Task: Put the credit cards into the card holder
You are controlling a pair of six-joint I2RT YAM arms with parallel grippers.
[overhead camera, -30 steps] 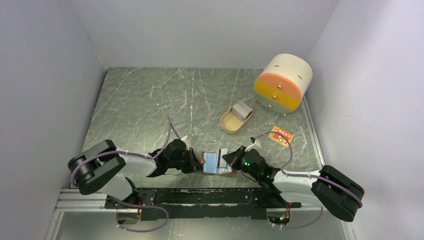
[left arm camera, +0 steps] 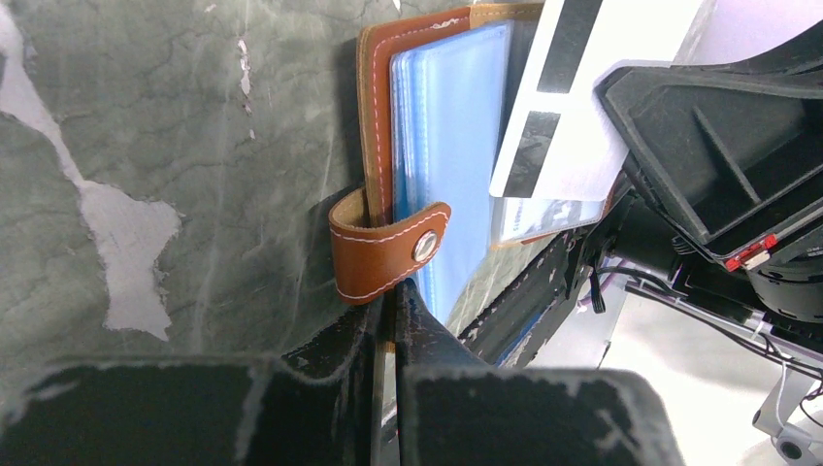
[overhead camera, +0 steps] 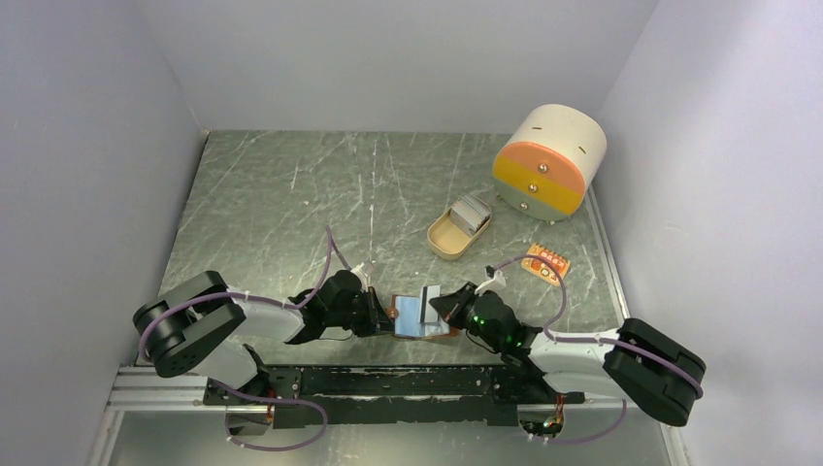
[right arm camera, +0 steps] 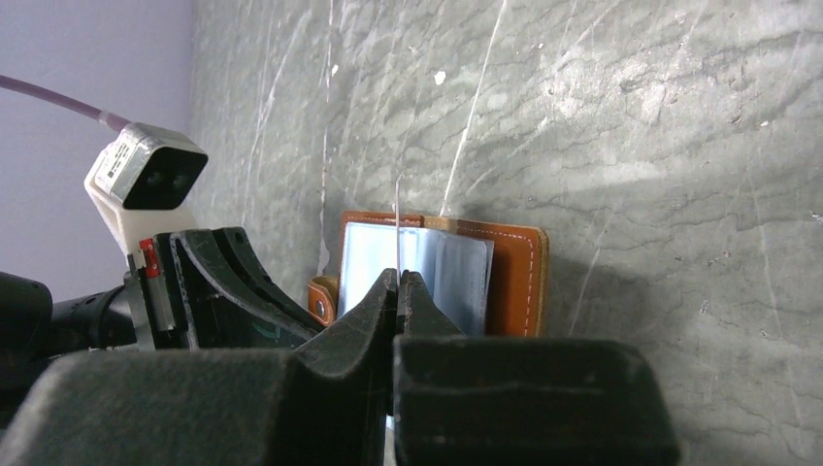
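Note:
The brown leather card holder [overhead camera: 448,331] lies open near the table's front edge, its clear bluish sleeves [left arm camera: 456,146] showing. At its left edge, by the snap strap [left arm camera: 383,254], my left gripper is shut on the holder. My right gripper is shut on a thin white card [left arm camera: 604,68] with a black stripe. In the right wrist view this card [right arm camera: 397,233] stands edge-on, above the sleeves. The left wrist view shows its lower edge over the sleeves; whether it has entered a pocket, I cannot tell.
Farther back, a tan tray [overhead camera: 447,240] holds a stack of grey cards [overhead camera: 470,215]. An orange card-like item [overhead camera: 547,263] lies to the right. A cabinet with coloured drawers [overhead camera: 549,163] fills the back right corner. The table's left and back are otherwise clear.
The right gripper and its card shifted slightly left and slightly back, over the holder. The left arm and holder stayed still.

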